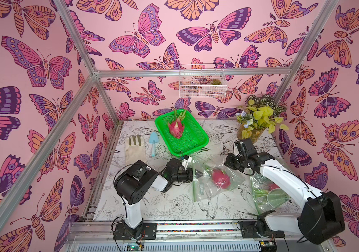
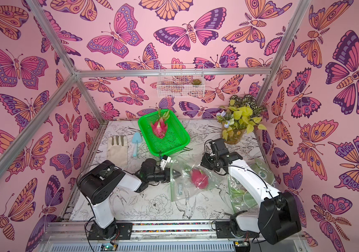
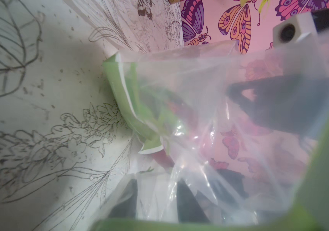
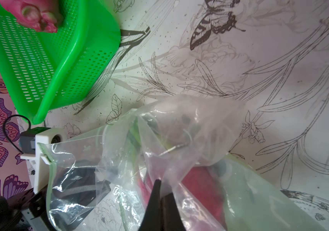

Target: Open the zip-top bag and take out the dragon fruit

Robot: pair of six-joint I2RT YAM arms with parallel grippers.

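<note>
A clear zip bag (image 1: 204, 184) with a pink dragon fruit (image 1: 220, 177) inside lies mid-table. My left gripper (image 1: 190, 175) is at the bag's left end; its fingers show through plastic in the left wrist view, apart, but whether they grip the film is unclear. My right gripper is shut at the bag's upper right, crumpled plastic at its fingertips; whether film is pinched between them is hard to tell.
A green basket (image 1: 202, 136) with another dragon fruit stands behind. A glove (image 1: 135, 153) and trowel (image 1: 153, 140) lie back left, a plant (image 1: 259, 117) back right, another bagged item (image 1: 267, 197) at right.
</note>
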